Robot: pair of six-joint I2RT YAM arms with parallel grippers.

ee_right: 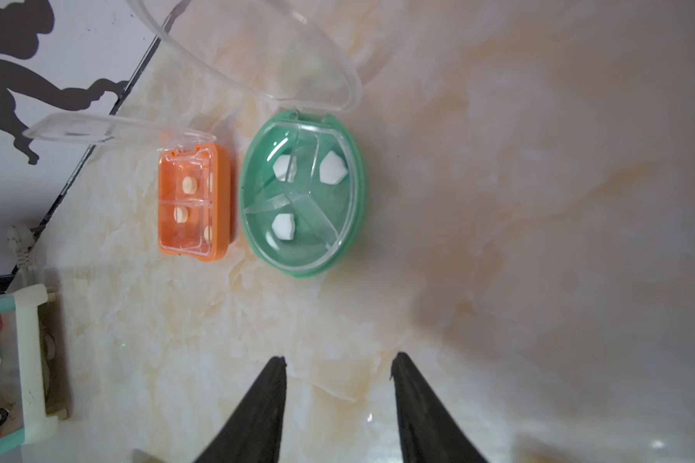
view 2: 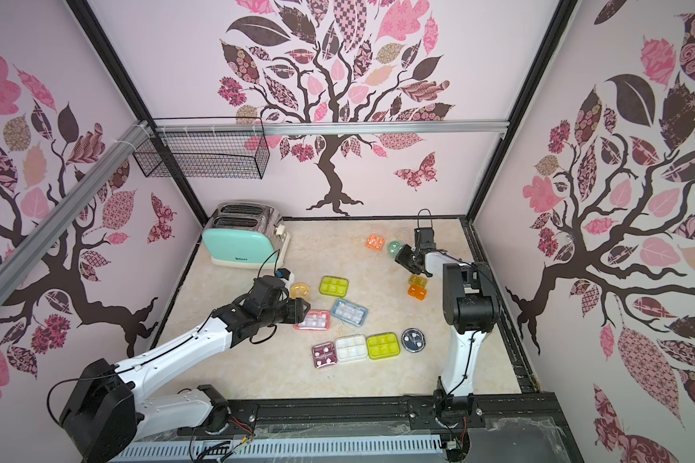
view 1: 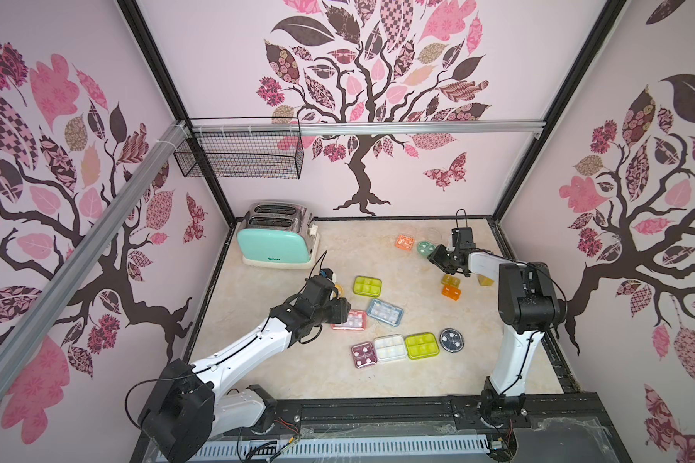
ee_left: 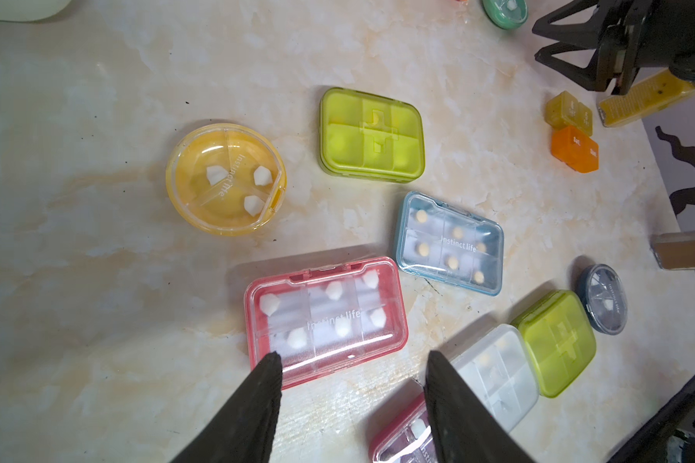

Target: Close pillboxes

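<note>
In the right wrist view the round green pillbox point(ee_right: 301, 200) holds white pills, its clear lid point(ee_right: 316, 61) raised. Beside it stands the small orange pillbox point(ee_right: 222, 204), its clear lid point(ee_right: 116, 129) also up. My right gripper is part open, apart from both, nothing between its fingers. Below my left gripper lies the red pillbox point(ee_left: 326, 320), lid down over white pills; this gripper is parted and empty. Near it are a round yellow pillbox point(ee_left: 225, 179), a lime pillbox point(ee_left: 372, 135) and a blue pillbox point(ee_left: 450, 244), their lids appearing down.
The front row holds a maroon pillbox point(view 1: 364, 355), a white one point(view 1: 390, 347), a second lime one point(view 1: 422, 345) and a round dark one point(view 1: 451, 340). Two small boxes, yellow point(ee_left: 568, 112) and orange point(ee_left: 574, 149), sit near my right arm. A toaster point(view 1: 276, 240) stands back left.
</note>
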